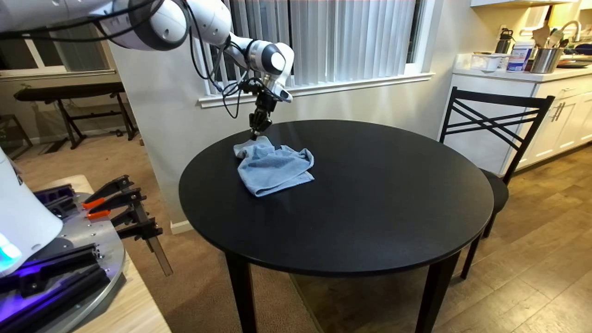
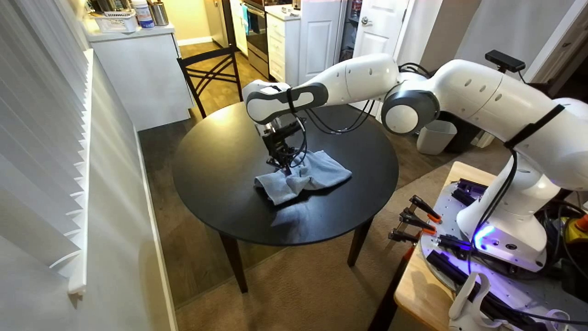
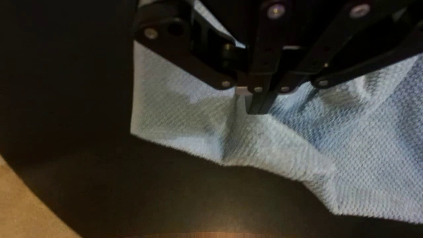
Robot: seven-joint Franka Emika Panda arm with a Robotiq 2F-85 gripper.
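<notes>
A light blue cloth (image 1: 277,169) lies crumpled on the round black table (image 1: 377,211), towards its left side in exterior view 1. My gripper (image 1: 255,136) points down over the cloth's far left part. In the wrist view, the fingers (image 3: 256,103) are closed against each other above a fold, and no cloth shows between them. Whether the tips touch the cloth is hard to tell. From the other side, the gripper (image 2: 287,170) hides part of the cloth (image 2: 325,171).
A black chair (image 1: 494,119) stands at the table's far right. The window sill (image 1: 333,88) and wall run close behind the table. Most of the tabletop is bare. Black clamps (image 1: 125,200) stick out from the robot's base mount.
</notes>
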